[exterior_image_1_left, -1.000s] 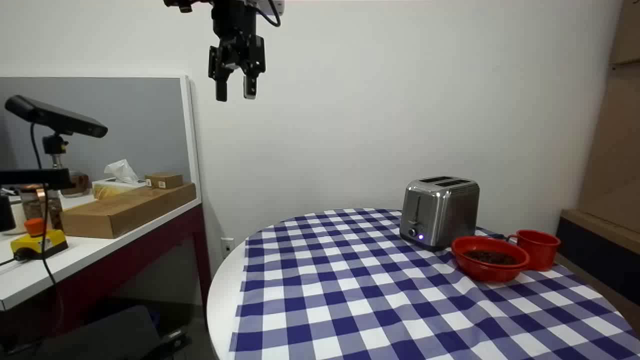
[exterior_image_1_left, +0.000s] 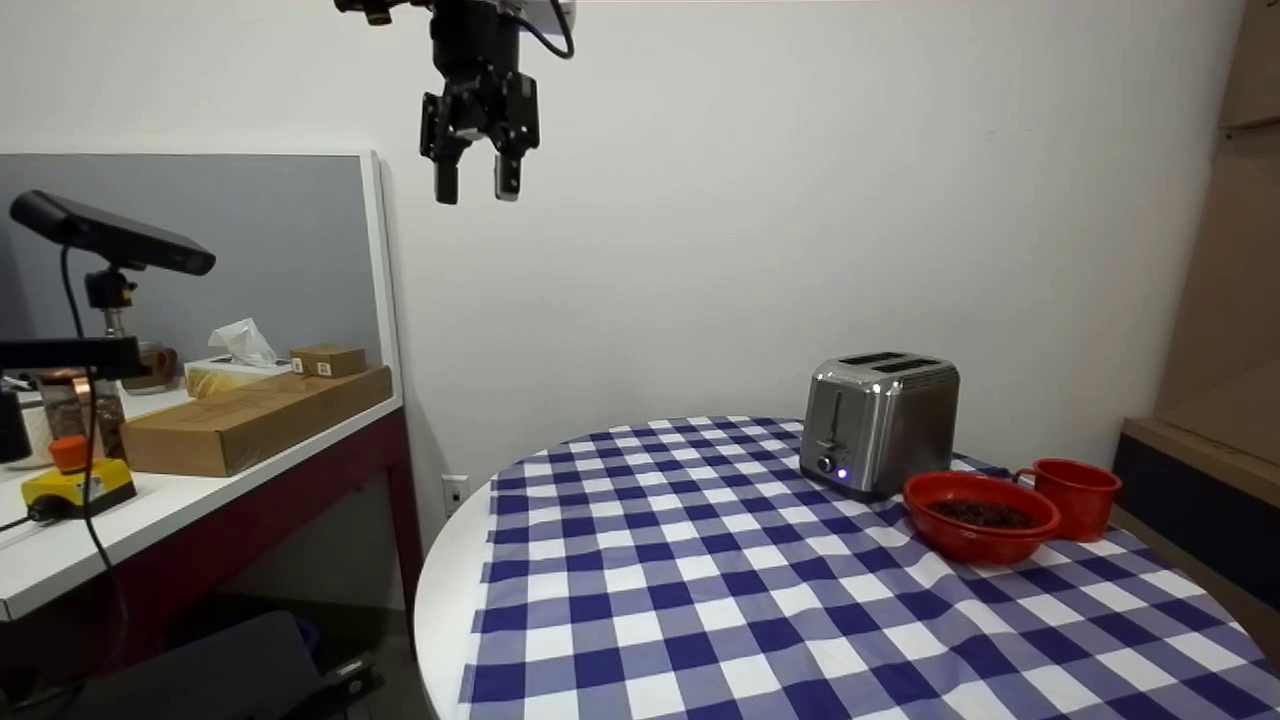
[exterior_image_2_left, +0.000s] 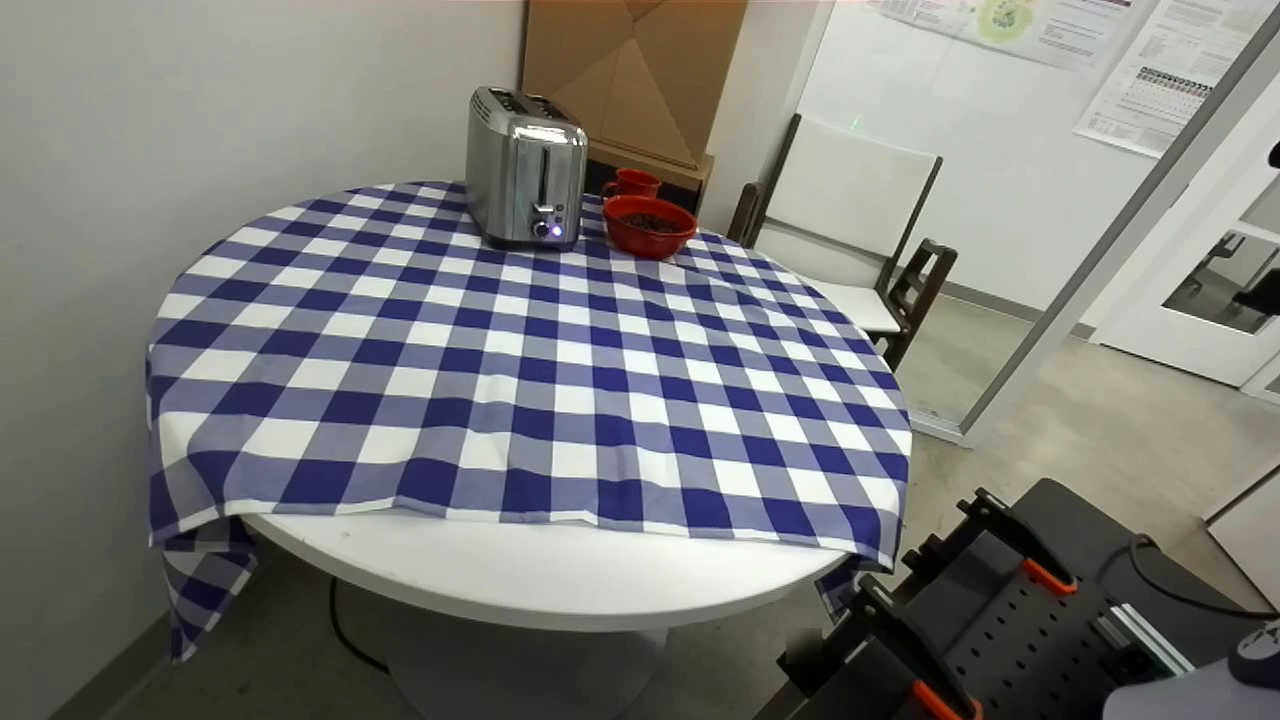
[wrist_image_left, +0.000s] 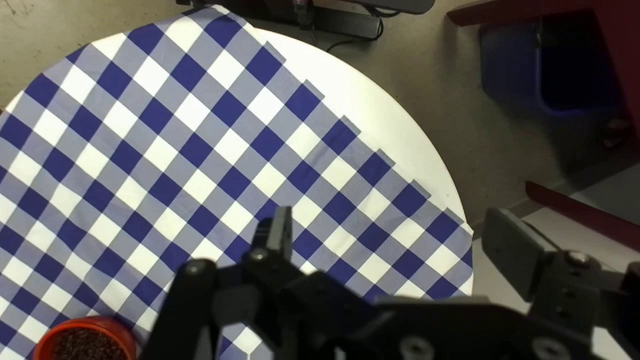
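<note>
High above the table, against the white wall in exterior view 1, hangs my gripper (exterior_image_1_left: 477, 182), open with nothing between its fingers. In the wrist view its two fingers stand wide apart over the checked cloth. On the table's far side sits a silver toaster (exterior_image_1_left: 882, 426) with a small lit light. Beside it is a red bowl (exterior_image_1_left: 981, 516) of small dark pieces, and a red mug (exterior_image_1_left: 1080, 498) stands close behind the bowl. The wrist view shows part of the red bowl (wrist_image_left: 114, 327) at its lower left; toaster and mug are out of sight there.
A blue and white checked cloth (exterior_image_2_left: 480, 360) covers most of the round white table (exterior_image_2_left: 540, 564), whose middle and near part are clear. To the left, a white side table (exterior_image_1_left: 228, 490) carries a long cardboard box (exterior_image_1_left: 258, 420), a tissue box and an emergency stop button (exterior_image_1_left: 74, 468).
My gripper has shifted very slightly to the right and down in exterior view 1. It was open before, too. The toaster, bowl and mug stay where they were.
</note>
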